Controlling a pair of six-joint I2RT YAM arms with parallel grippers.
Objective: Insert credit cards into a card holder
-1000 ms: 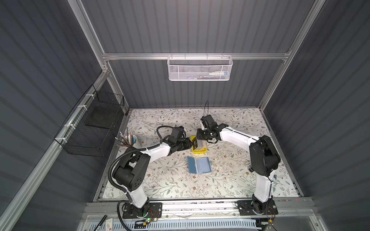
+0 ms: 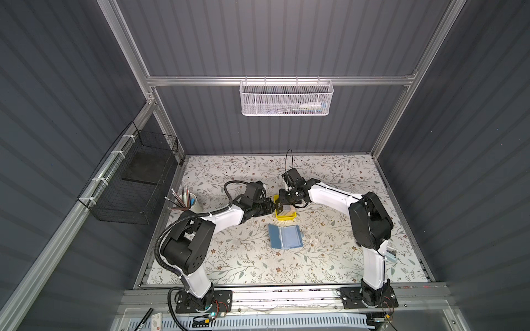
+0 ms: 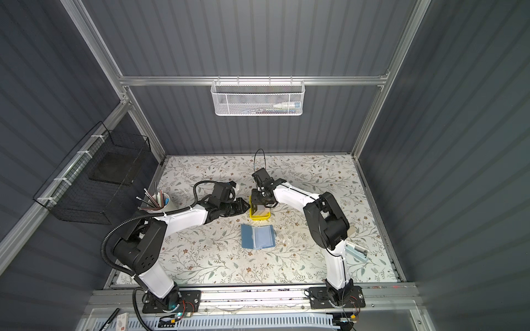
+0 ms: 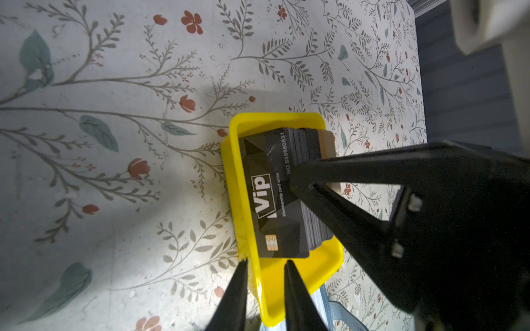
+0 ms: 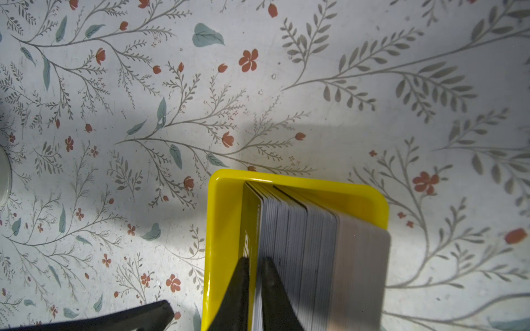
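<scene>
A yellow tray (image 4: 237, 182) holds a tilted stack of cards, with a black Vip card (image 4: 276, 215) at its front. In the right wrist view the pale edges of the stacked cards (image 5: 317, 248) fan to the right. My right gripper is over the stack's front edge, its fingertips slightly apart around the front card region; whether they touch a card I cannot tell. At the tray's left side stands my left gripper, open, with only the tray's wall visible behind the gap. The blue card holder (image 2: 291, 236) lies opened flat in front of the tray.
A cup of pens (image 2: 190, 201) stands at the left. A light-blue object (image 3: 357, 252) lies at the right, partly behind the right arm. The table in front of the card holder is clear. Both grippers are close together over the tray.
My right arm has moved left and a little down toward the front of the card stack. The left arm, tray and card holder look unmoved.
</scene>
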